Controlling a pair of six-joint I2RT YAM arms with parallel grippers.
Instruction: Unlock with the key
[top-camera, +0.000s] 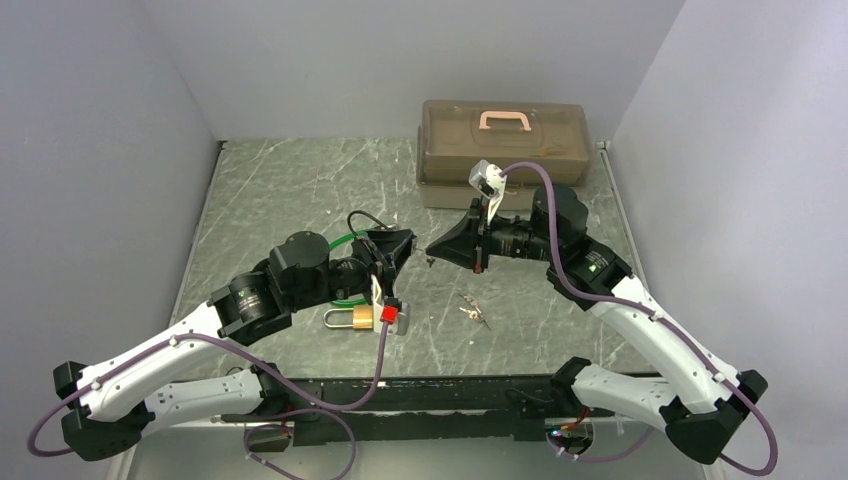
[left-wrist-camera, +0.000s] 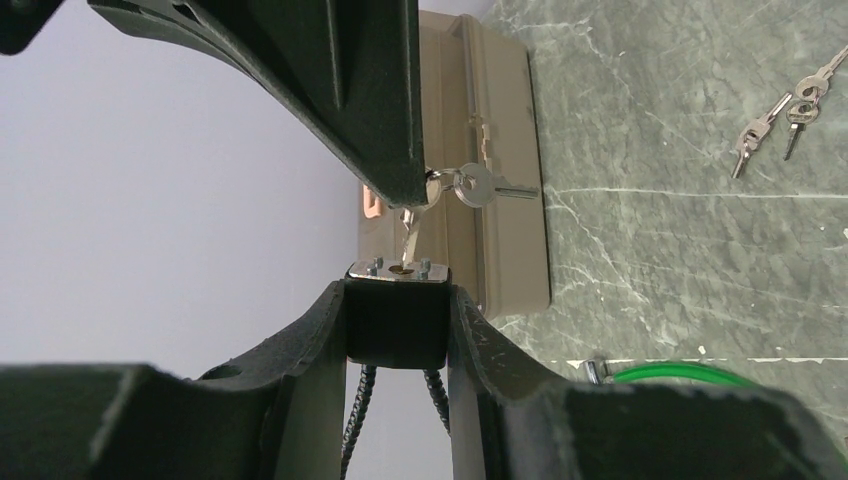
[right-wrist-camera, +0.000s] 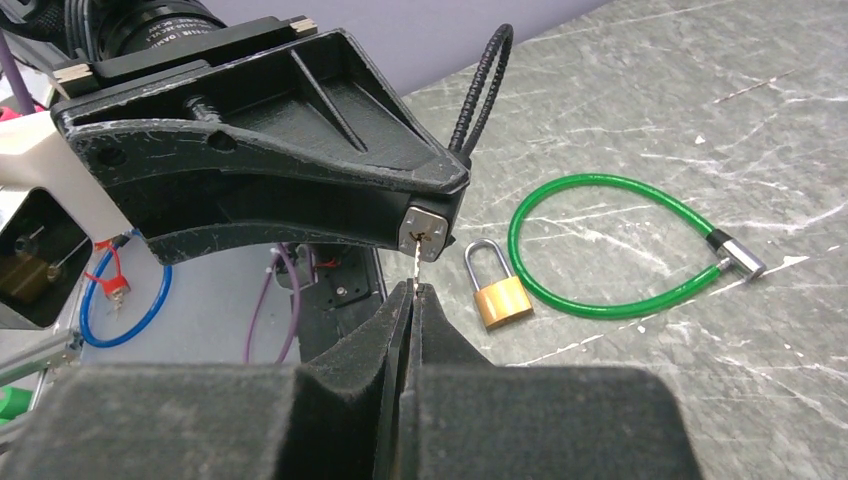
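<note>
In the left wrist view my left gripper is shut on a black lock block (left-wrist-camera: 397, 325) with a steel keyhole plate and dark cables. My right gripper is shut, a small key (right-wrist-camera: 417, 262) between its fingertips, pointing into the keyhole plate (right-wrist-camera: 424, 231). In the left wrist view the key reaches the keyhole from above, with further keys (left-wrist-camera: 475, 185) hanging beside it on a ring; how deep it sits is unclear.
A brass padlock (right-wrist-camera: 503, 300) and green cable lock (right-wrist-camera: 623, 305) lie on the marble table. Loose keys (top-camera: 475, 310) lie right of centre. A brown toolbox (top-camera: 500, 150) stands at the back.
</note>
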